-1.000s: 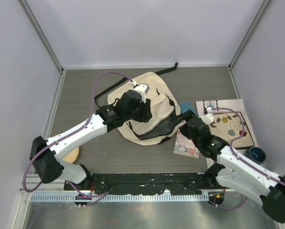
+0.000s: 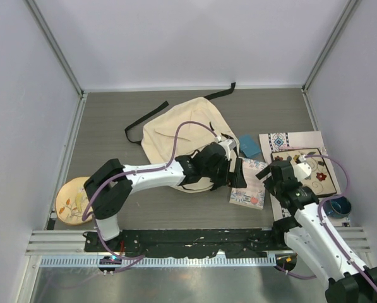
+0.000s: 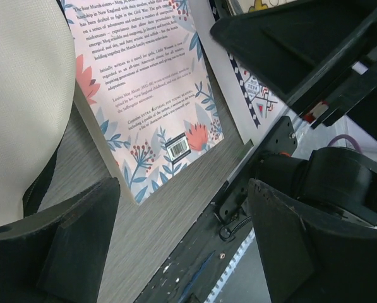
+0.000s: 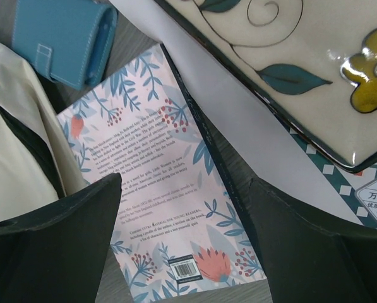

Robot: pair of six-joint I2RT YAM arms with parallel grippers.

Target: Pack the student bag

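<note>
A cream bag (image 2: 175,129) with black straps lies flat in the middle. To its right lie a pink floral book (image 3: 144,88), back cover up, and a blue wallet (image 4: 59,44). My left gripper (image 2: 235,172) is open over the book's left side, near the bag's edge. My right gripper (image 2: 266,177) stands open over the book's right side, with nothing between its fingers. Both wrist views show the book below the open fingers.
At the right, a white printed sheet (image 2: 283,139) lies under a floral tray (image 4: 289,88), with a blue cup (image 2: 341,208) near the front. A round floral board (image 2: 71,196) sits at the left. The back-left floor is clear.
My left gripper has moved right and toward the front, from over the bag to over the book. My right gripper has drawn back right, away from the bag.
</note>
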